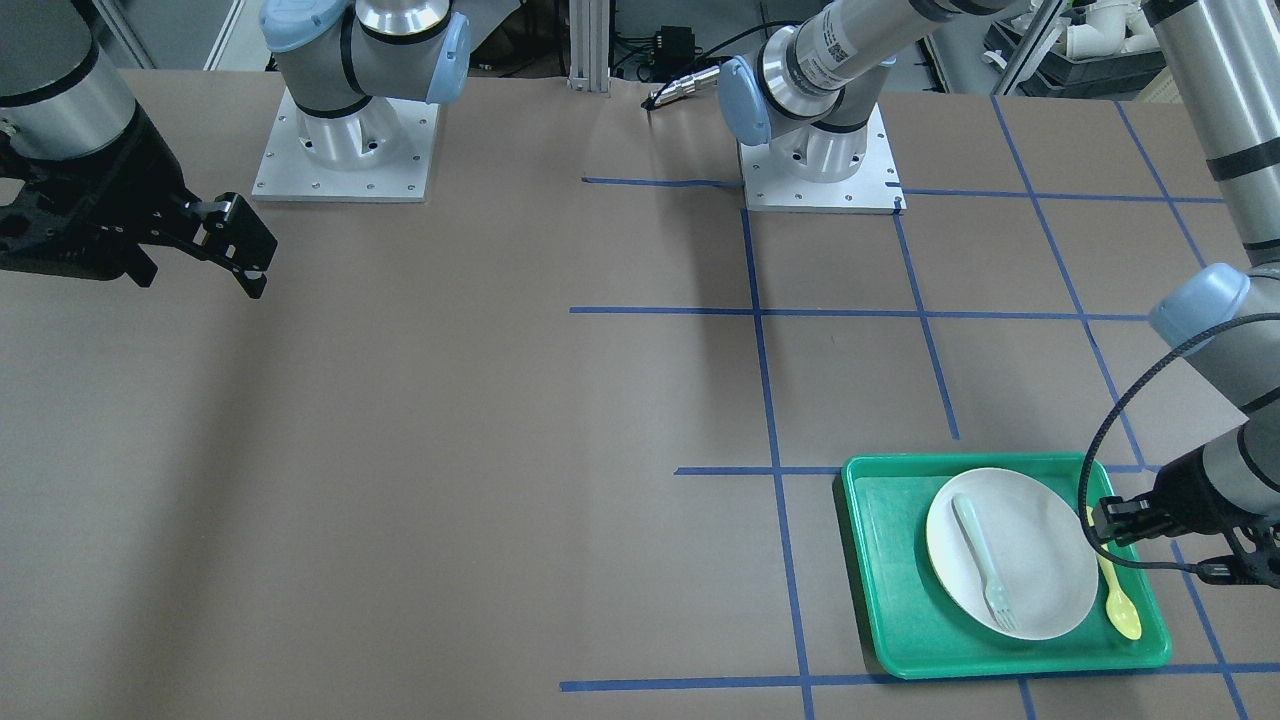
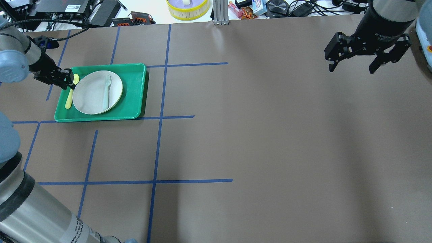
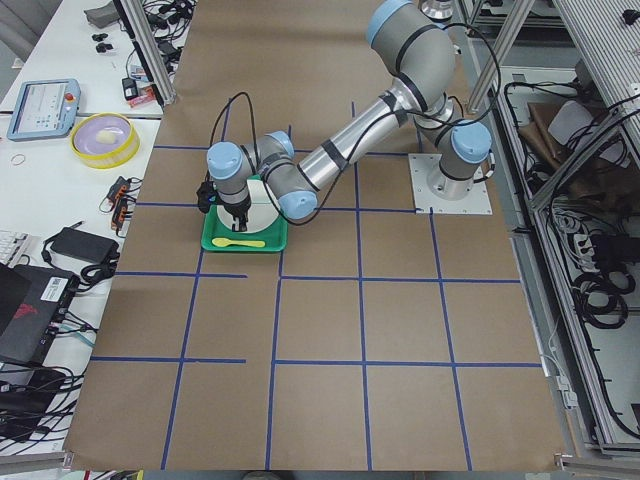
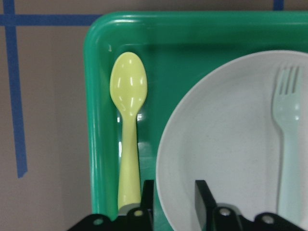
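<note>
A green tray (image 1: pixel 888 612) holds a white plate (image 1: pixel 1008 564) with a pale mint fork (image 4: pixel 289 149) lying on it. A yellow spoon (image 4: pixel 129 163) lies in the tray beside the plate, parallel to the tray's short side. My gripper is open just above the spoon's handle end and the plate's rim, its fingers apart with nothing visible between them but plate rim and tray. In the top view it sits at the tray's left edge.
A second arm's black gripper (image 2: pixel 366 52) hangs at the right of the top view, well away from the tray. The taped tabletop (image 2: pixel 263 141) is clear between them. Cables and devices line the table's far edge.
</note>
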